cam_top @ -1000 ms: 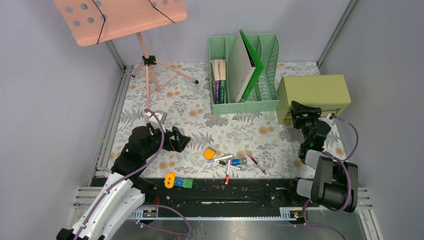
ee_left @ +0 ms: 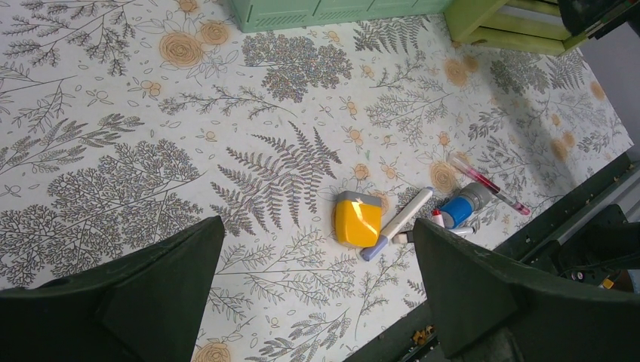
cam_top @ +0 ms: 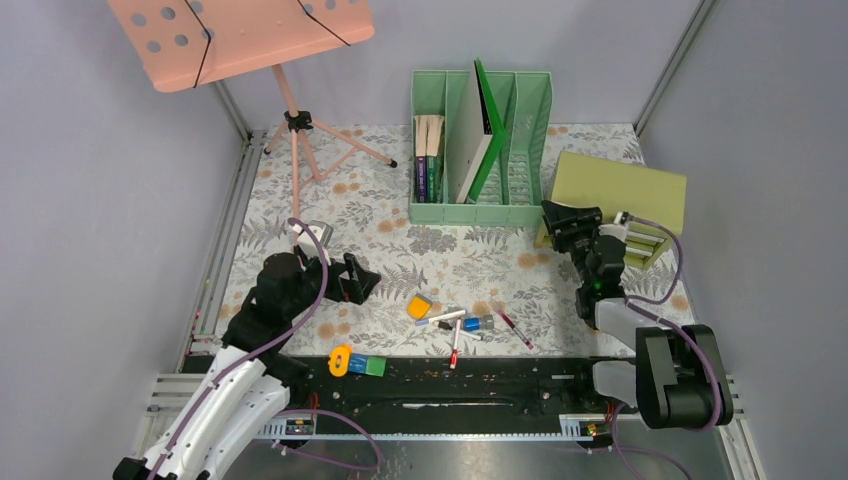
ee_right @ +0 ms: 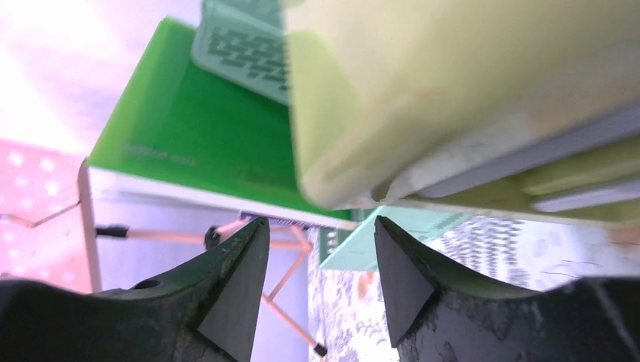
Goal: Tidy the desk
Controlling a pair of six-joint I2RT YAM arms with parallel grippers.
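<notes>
My right gripper [cam_top: 560,220] is at the front-left of the olive drawer box [cam_top: 615,180]; in the blurred right wrist view its fingers are close together at the box's edge, and whether anything is between them is unclear. Left of the box stands the green organizer [cam_top: 430,210], holding books [cam_top: 428,160] and a tall green binder [cam_top: 478,140]. My left gripper [cam_top: 355,280] stands open and empty at the desk's left. Pens [cam_top: 510,325], a blue-capped bottle [cam_top: 478,323] and an orange item [cam_top: 418,306] lie at the front centre.
A pink music stand [cam_top: 245,40] stands at back left. A yellow and blue item [cam_top: 350,362] lies at the front edge. The desk's middle is clear.
My right gripper has moved left, and the olive box has shifted left and rotated. The organizer has shifted slightly left. The left arm is unchanged.
</notes>
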